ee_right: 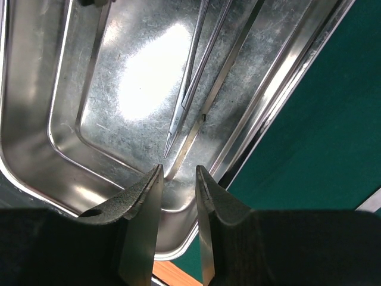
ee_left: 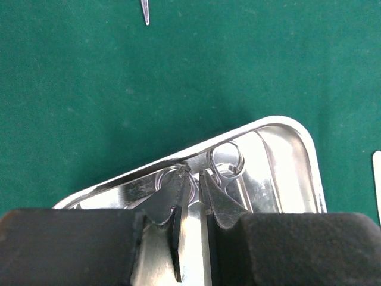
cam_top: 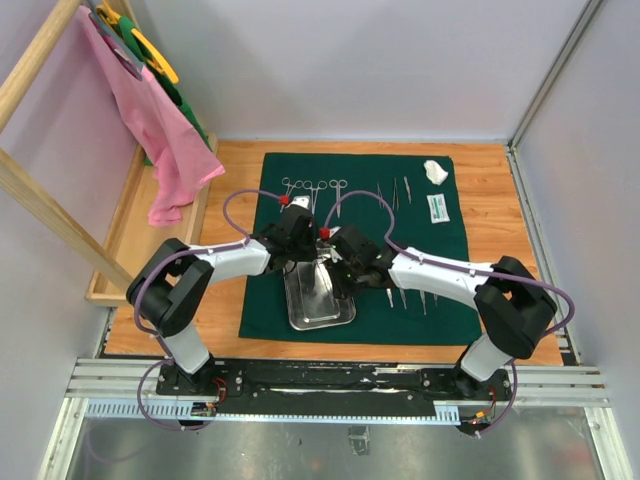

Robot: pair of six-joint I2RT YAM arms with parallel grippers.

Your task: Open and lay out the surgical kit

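Note:
The steel tray [cam_top: 305,305] lies on the green cloth. In it is a ringed steel instrument; its finger rings [ee_left: 235,155] sit at the tray's end under my left gripper, whose fingertips are close together over them; whether they grip is unclear. The instrument's slim tips [ee_right: 175,125] lie on the tray floor. My right gripper is over the tray's near corner, part open, with nothing visible between its fingers. From above, both grippers [cam_top: 305,262] [cam_top: 335,280] crowd over the tray.
Ringed instruments [cam_top: 339,198] and slim tools [cam_top: 395,195] lie in a row at the cloth's back, with a white packet [cam_top: 437,208] and gauze [cam_top: 435,172] at right. More tools lie right of the tray. A wooden rack with pink cloth [cam_top: 170,150] stands at left.

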